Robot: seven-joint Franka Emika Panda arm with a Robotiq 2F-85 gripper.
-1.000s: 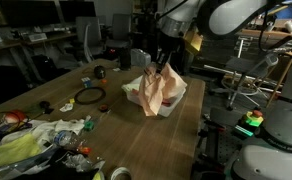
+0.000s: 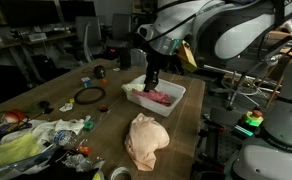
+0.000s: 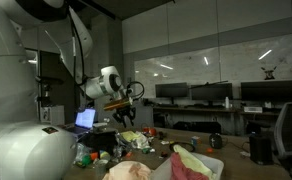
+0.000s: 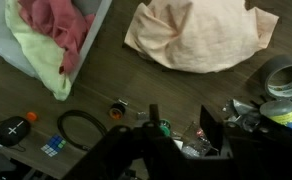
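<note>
A pale peach cloth (image 2: 144, 140) lies crumpled on the wooden table in front of the white bin; in the wrist view the same cloth (image 4: 201, 35) spreads across the top. Above the table, clear of the cloth, hangs my gripper (image 2: 154, 86). Its two dark fingers stand apart at the bottom of the wrist view, with no cloth between them. Inside the white bin (image 2: 156, 108) are a pinkish-red cloth (image 4: 64, 25) and a pale yellow-green cloth (image 4: 38, 55).
Left on the table are a black cable loop (image 2: 88, 95), a dark round object (image 4: 13, 130) and a clutter of small parts. A tape roll (image 4: 282, 72) and a can (image 4: 279, 110) lie near the cloth. Bare table shows around the cloth.
The peach cloth hung from my gripper by the bin about a second ago, and now lies farther left and toward the front. Now it is released and lies lower, on the table, apart from the gripper.
</note>
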